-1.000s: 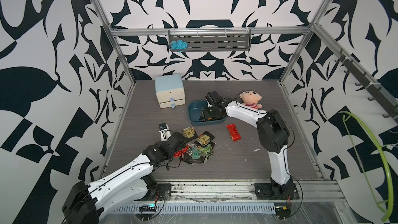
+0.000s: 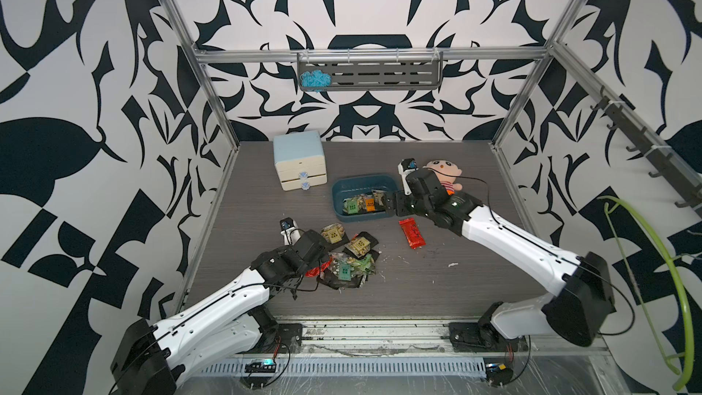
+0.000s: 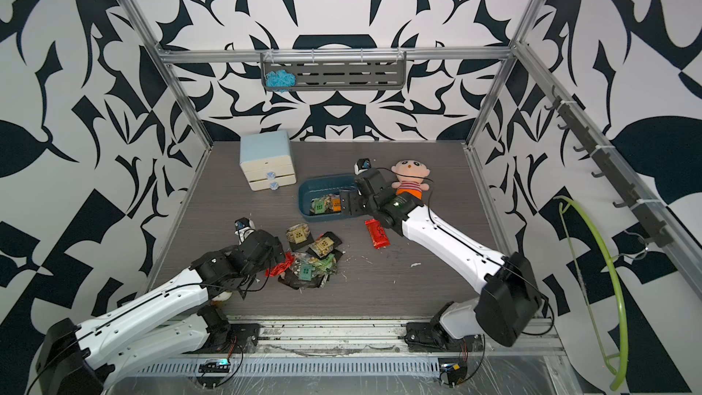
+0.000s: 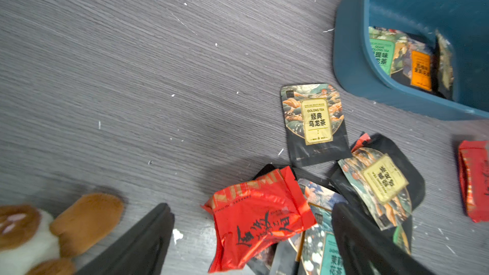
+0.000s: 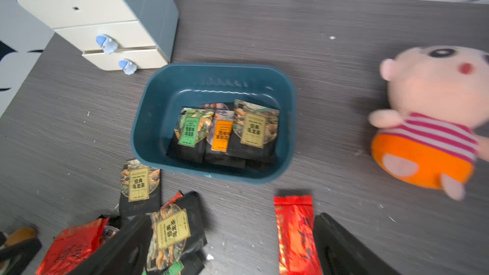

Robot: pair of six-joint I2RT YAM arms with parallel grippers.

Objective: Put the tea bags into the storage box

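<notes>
In the right wrist view the blue storage box (image 5: 214,172) holds several tea bags, with a yellow-labelled one (image 5: 252,129) uppermost at its right. Outside it lie a heap of overlapping sachets, a single yellow-labelled tea bag (image 4: 313,122) and, apart to the right, a red packet (image 5: 295,234). My right gripper is open and empty, raised at the box's right side. The left gripper stands open above the heap; a red packet (image 4: 259,216) and a green-labelled tea bag (image 4: 321,249) show between and below its fingers, not gripped.
A small drawer cabinet (image 2: 298,161) stands behind the box to the left. A plush doll (image 5: 428,117) sits at the right, and another soft toy (image 4: 45,239) lies near my left gripper. The front right of the table is mostly clear.
My right arm has drawn back from over the storage box to its right side, and the tea bags inside now show. The left arm is nearly still.
</notes>
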